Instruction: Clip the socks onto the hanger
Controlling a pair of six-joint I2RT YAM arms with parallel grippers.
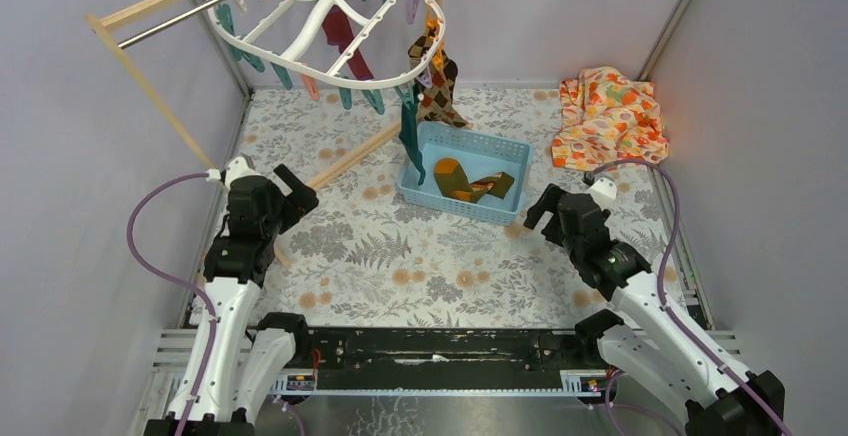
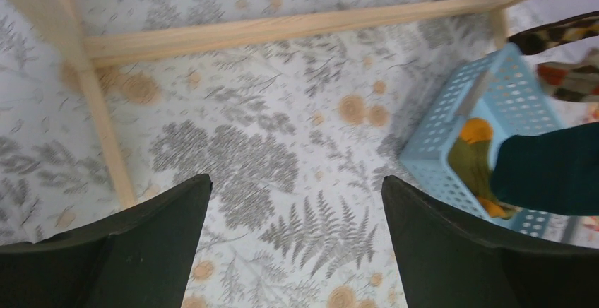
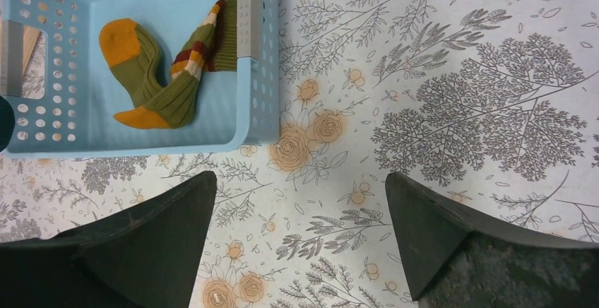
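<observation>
A white hanger (image 1: 324,66) with coloured clips hangs at top in the top view, with maroon (image 1: 338,28), checked (image 1: 430,96) and dark teal socks (image 1: 410,136) on it. An olive sock with orange and striped parts (image 3: 169,99) lies in a blue basket (image 1: 470,211). My left gripper (image 1: 296,191) stands open over the left of the table, left of the basket, with nothing between its fingers. My right gripper (image 1: 542,216) is open at the basket's right, over bare patterned table in the right wrist view.
A wooden frame (image 1: 155,11) supports the hanger, with a beam (image 2: 282,27) crossing the table. An orange patterned cloth (image 1: 605,121) lies at the back right. The front middle of the table is clear.
</observation>
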